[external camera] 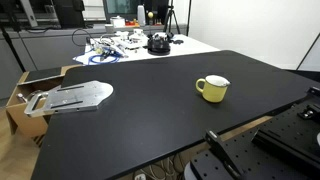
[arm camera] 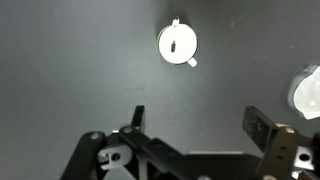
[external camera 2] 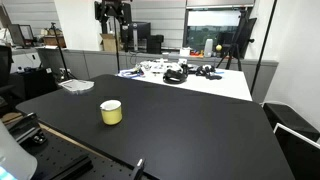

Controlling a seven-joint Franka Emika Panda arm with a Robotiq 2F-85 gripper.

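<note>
A yellow mug [external camera: 213, 88] stands upright on the dark table, its handle toward the left in exterior view 1. Exterior view 2 has the same mug [external camera 2: 111, 113] near the front left of the table. From above, the wrist view shows a round, pale-rimmed thing [arm camera: 177, 44], apparently the mug, with a small dark shape inside that I cannot identify. My gripper has its two dark fingers spread wide, with nothing between them. It hangs high above the table in exterior view 2, clear of the mug.
A pale, flat tray-like object [external camera: 78, 96] lies at the table's left edge in exterior view 1. An open cardboard box [external camera: 35, 103] sits beyond that edge. Cables and equipment [external camera: 118, 45] clutter the background. Much of the black table [external camera 2: 200, 125] is bare.
</note>
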